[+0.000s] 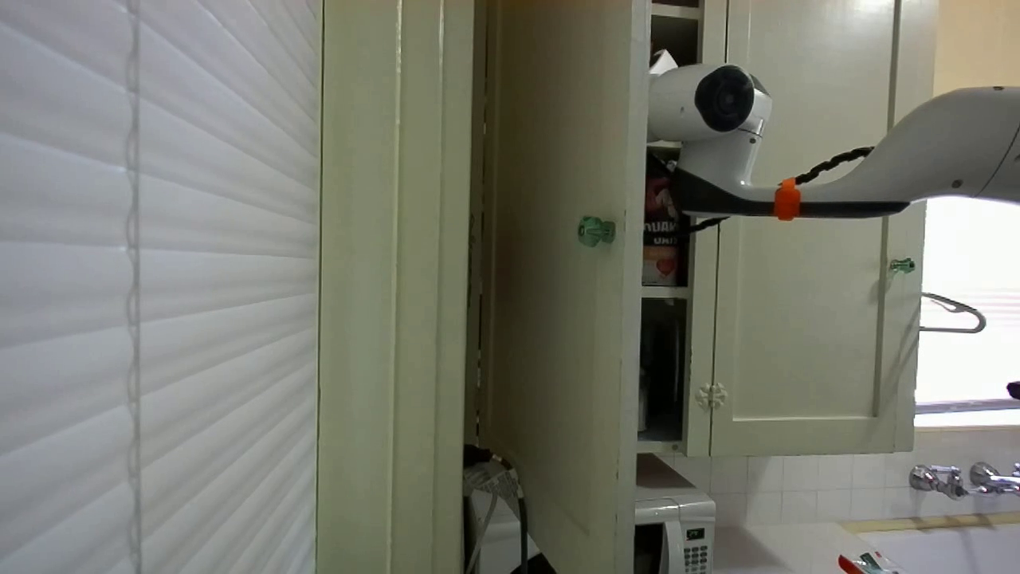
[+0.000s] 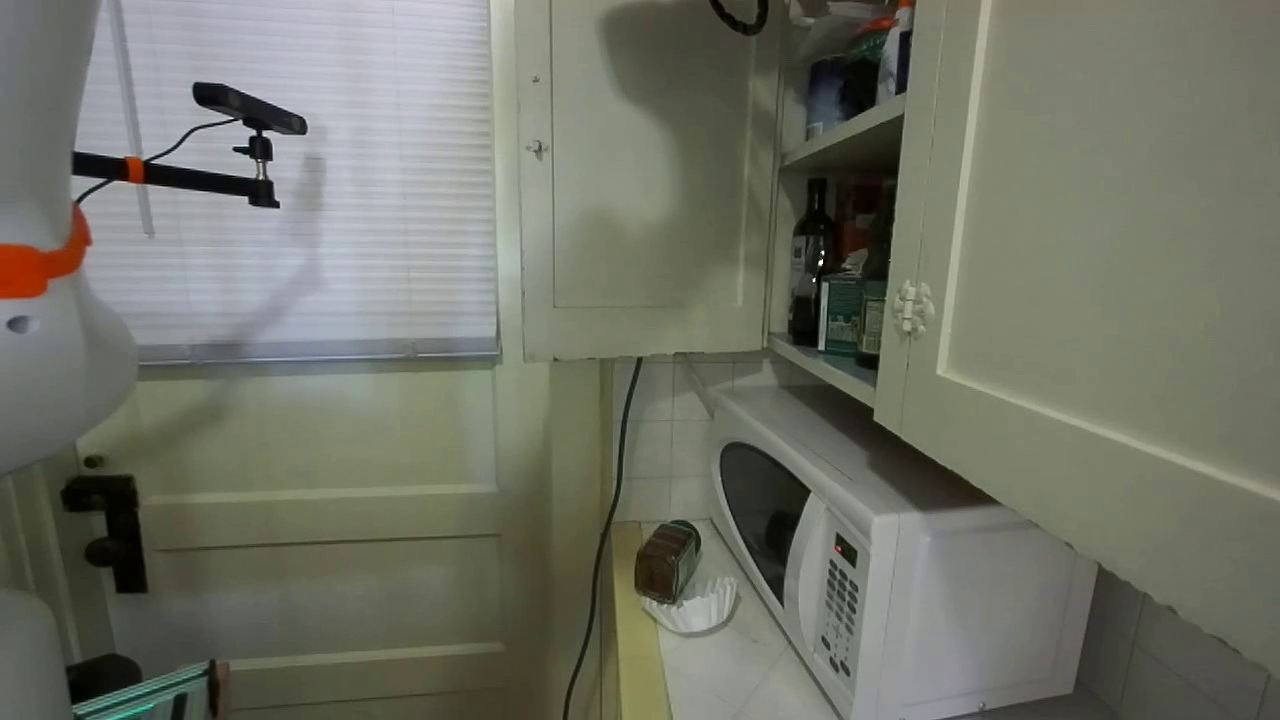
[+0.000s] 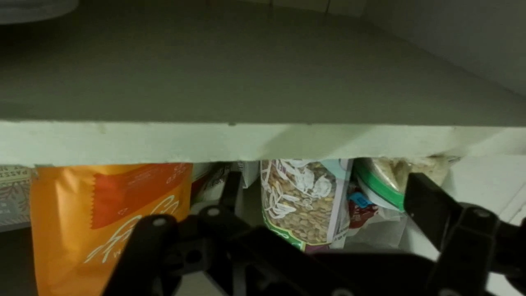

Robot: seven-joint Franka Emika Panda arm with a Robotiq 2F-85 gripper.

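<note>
In the wrist view my gripper stands open, its two dark fingers far apart at the lower part of the picture. A clear bag of oat-like flakes (image 3: 301,202) with white lettering shows in the gap between them, standing on the shelf board. I cannot tell how far the fingertips are from the bag. Left of the gripper stands an orange pouch (image 3: 69,222). Right of the bag, near the right finger, is a green-rimmed lid or tub (image 3: 377,185). Neither exterior view shows the fingers.
A shelf board (image 3: 236,143) runs across just above these packages. The open cabinet door (image 1: 559,316) hides part of the arm in exterior view 1. Below the cabinet sits a white microwave (image 2: 960,600), with a brown jar (image 2: 667,564) on the counter beside it.
</note>
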